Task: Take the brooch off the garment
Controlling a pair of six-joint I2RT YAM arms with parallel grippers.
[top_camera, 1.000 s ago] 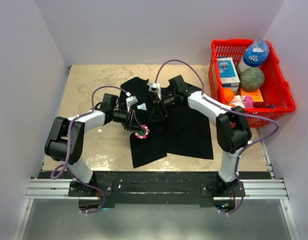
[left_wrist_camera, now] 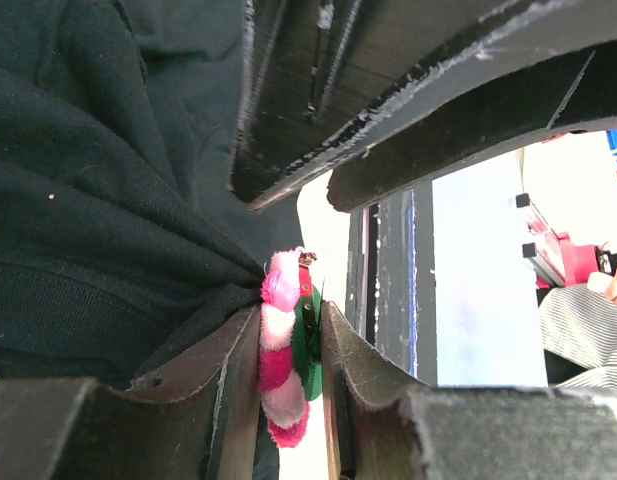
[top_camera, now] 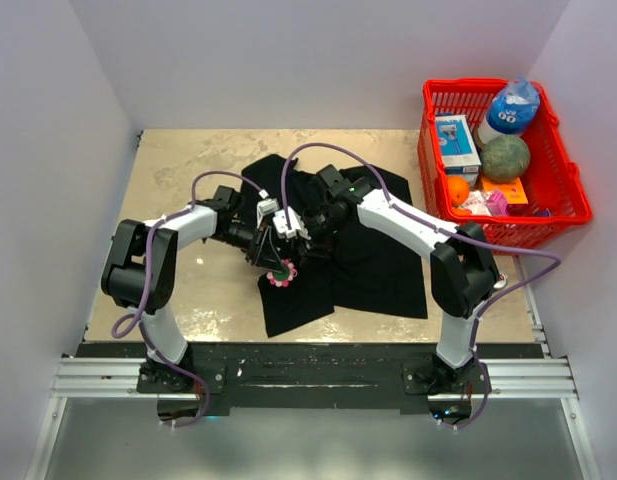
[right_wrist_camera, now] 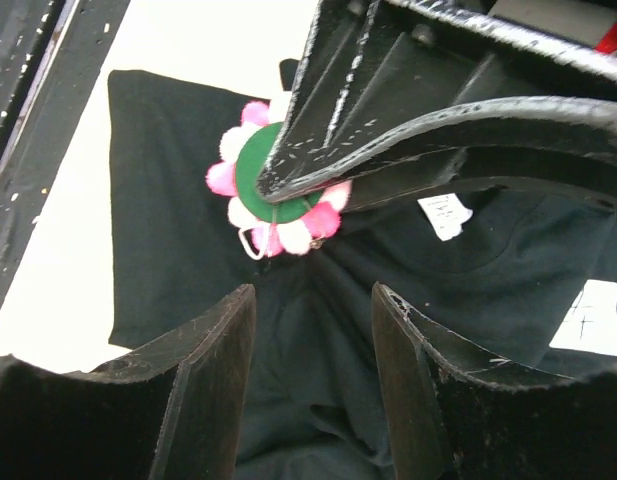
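Observation:
A pink, white and green flower brooch (top_camera: 281, 274) is on the black garment (top_camera: 378, 270). My left gripper (top_camera: 268, 255) is shut on it; in the left wrist view the brooch (left_wrist_camera: 282, 330) is pinched edge-on between the fingertips, with dark cloth bunched beside it. My right gripper hangs over the garment close beside the left one, its fingers apart and nothing visible between them. In the right wrist view the brooch (right_wrist_camera: 268, 210) is partly covered by the left gripper, and a clasp shows at its lower edge.
A red basket (top_camera: 436, 100) with a bottle, fruit and boxes stands at the back right. Bare tabletop (top_camera: 168, 160) lies at the left and along the front of the garment. Walls bound the back and sides.
My right gripper has moved left and toward the front, up beside the left gripper. The left gripper and brooch have shifted slightly, with the left arm's elbow a little farther back.

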